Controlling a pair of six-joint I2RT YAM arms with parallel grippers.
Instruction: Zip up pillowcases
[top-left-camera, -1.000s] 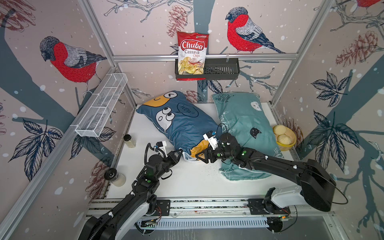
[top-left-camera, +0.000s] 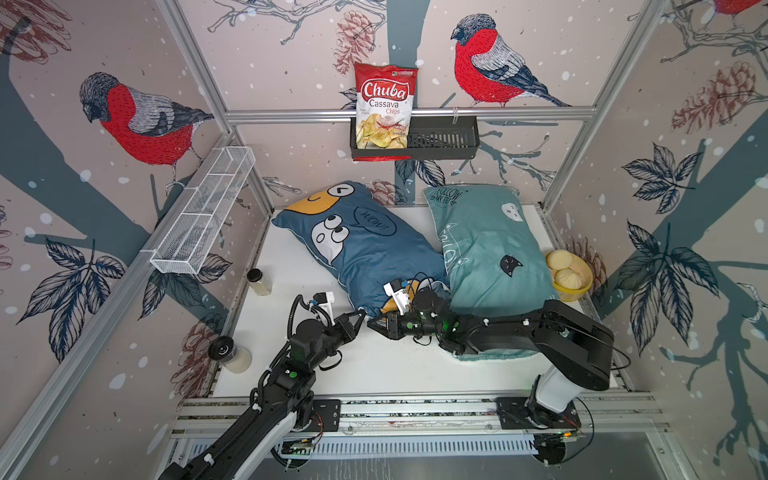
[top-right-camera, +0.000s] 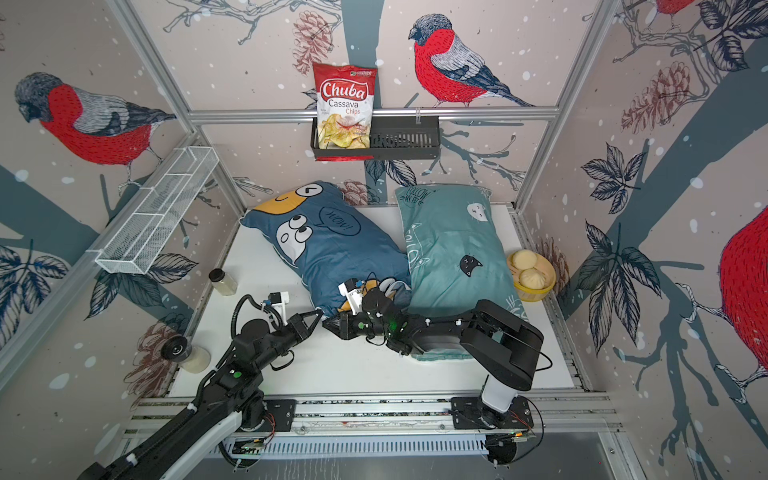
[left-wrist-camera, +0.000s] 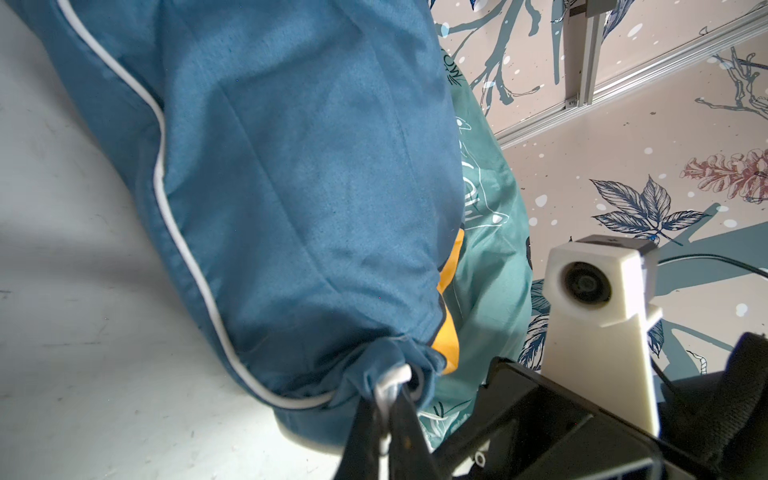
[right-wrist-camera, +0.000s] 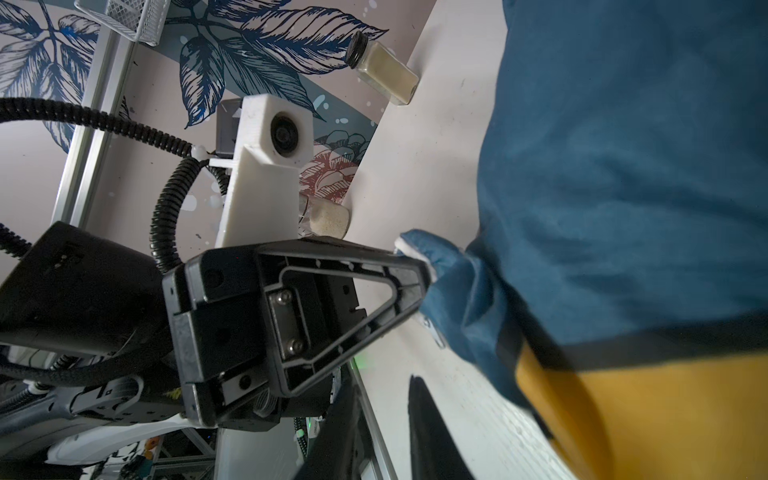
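A dark blue pillowcase (top-left-camera: 368, 240) with cartoon faces lies across the table, white piping along its edge. Its near corner is bunched, and my left gripper (top-left-camera: 356, 316) is shut on that corner, with white piping between the fingertips in the left wrist view. Just to the right, my right gripper is part open at the corner, nothing visible between its fingers, beside the blue and orange fabric (right-wrist-camera: 640, 408). A teal pillowcase (top-left-camera: 488, 240) lies to the right, partly under the right arm.
Two jars (top-left-camera: 260, 284) stand at the left. A yellow bowl (top-left-camera: 572, 284) with round items is at the right. The bare table (top-right-camera: 232, 256) shows at front and left. A wire basket and a rack with chips hang on the walls.
My right gripper has moved left and down toward the left one. My left gripper and the held corner have shifted slightly toward the front.
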